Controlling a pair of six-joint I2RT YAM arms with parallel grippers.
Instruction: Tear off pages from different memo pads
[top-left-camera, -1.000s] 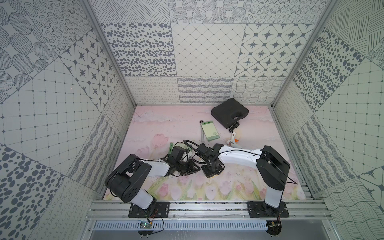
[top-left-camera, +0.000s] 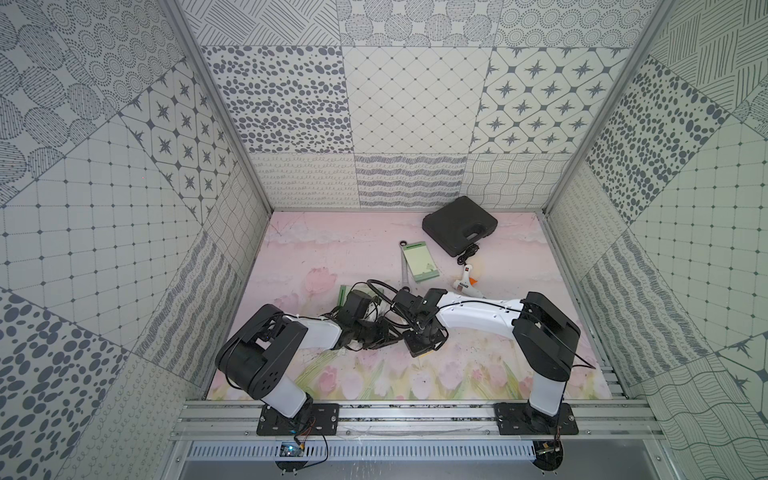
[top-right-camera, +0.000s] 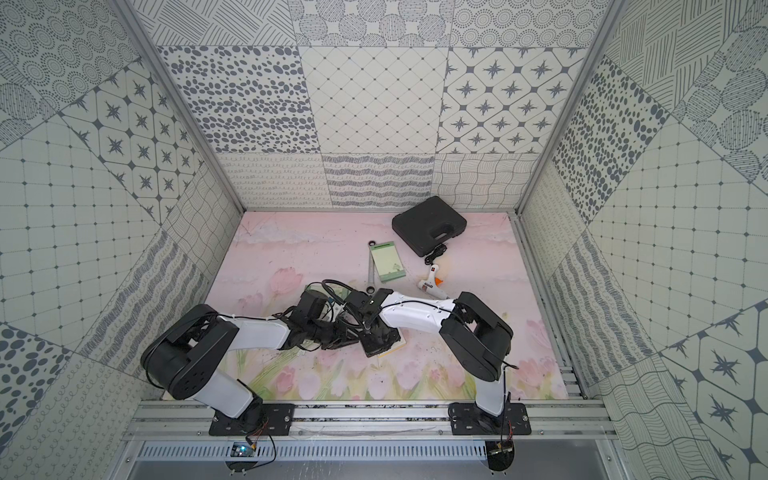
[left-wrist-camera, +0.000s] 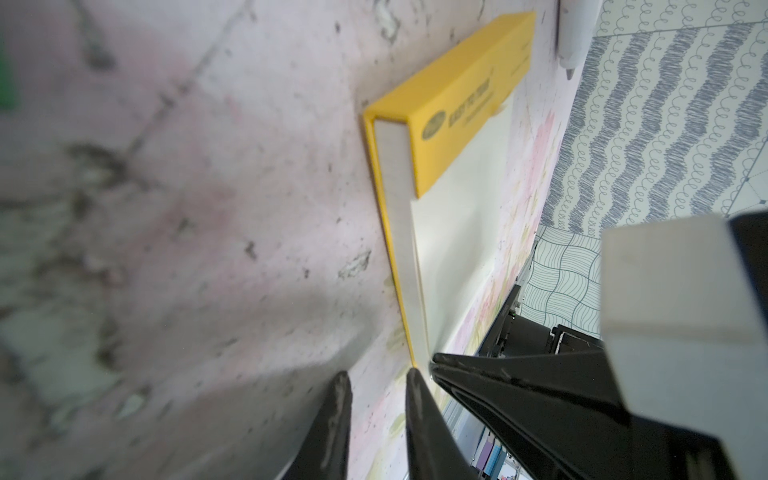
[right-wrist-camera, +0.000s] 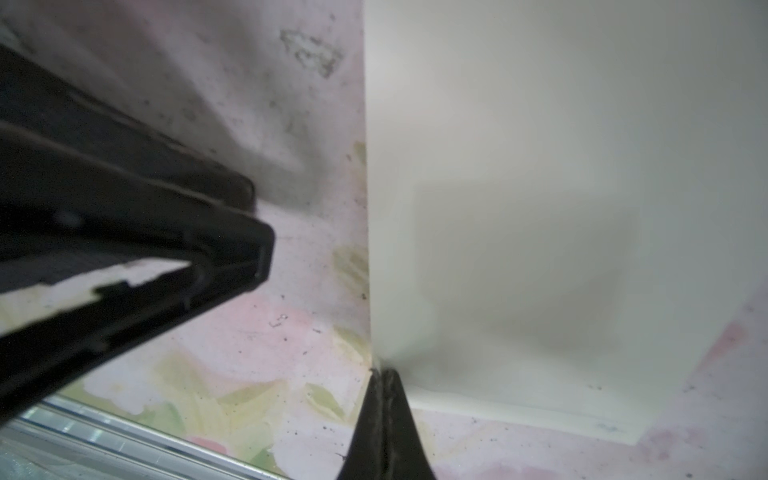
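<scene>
A memo pad with a yellow binding (left-wrist-camera: 456, 96) and white sheets (right-wrist-camera: 520, 160) lies near the front middle, mostly hidden under the arms in the top views. My right gripper is shut at the pad's lower left edge, as seen in its wrist view; whether paper is between its tips is unclear. My left gripper is part open at the bottom of its wrist view, just short of the pad's edge, with nothing visible between its fingers. A green memo pad (top-left-camera: 420, 260) lies farther back.
A black case (top-left-camera: 458, 224) sits at the back right, with a white tool (top-right-camera: 432, 276) in front. A long grey tool (top-right-camera: 370, 264) lies beside the green pad. The table's left rear is clear.
The left arm has shifted slightly. The right arm looks almost unchanged.
</scene>
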